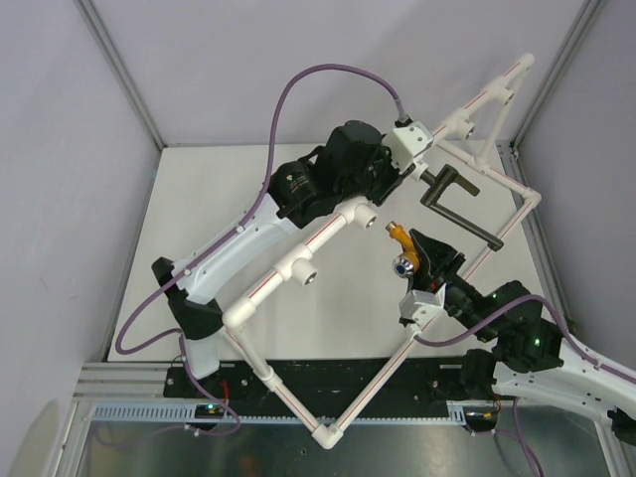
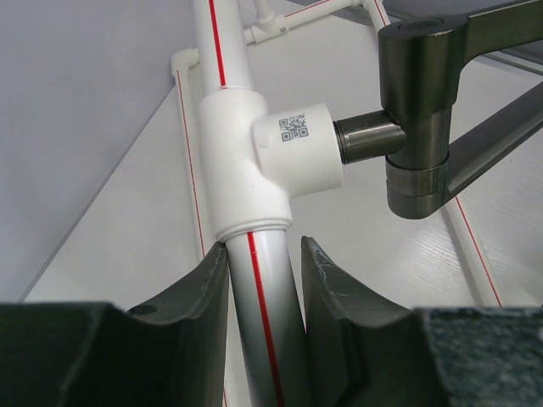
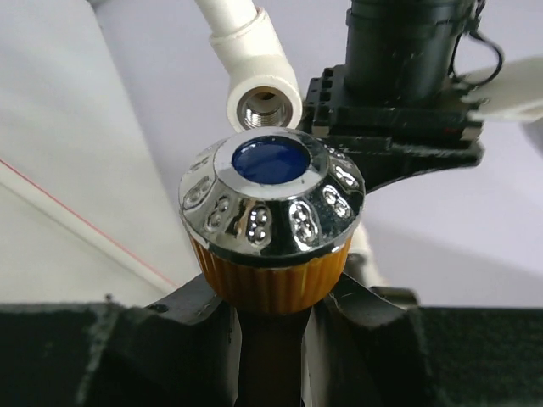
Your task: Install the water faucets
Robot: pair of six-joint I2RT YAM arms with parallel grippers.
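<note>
My left gripper (image 1: 402, 164) is part open around a white pipe (image 2: 266, 322) of the frame, not yet gripping it; a dark grey faucet (image 2: 416, 119) is fitted into a tee (image 2: 237, 153) just beyond its fingers. My right gripper (image 1: 422, 268) holds an orange faucet (image 1: 397, 236) with a chrome knob (image 3: 271, 195) and blue centre, at the middle right of the top view, below the dark faucet. In the right wrist view a threaded white socket (image 3: 264, 106) shows behind the knob.
The white pipe frame (image 1: 283, 397) spans the middle and right of the panel (image 1: 189, 199). Further open tee sockets (image 1: 304, 273) face out along the upper pipe. Cables trail from both arms.
</note>
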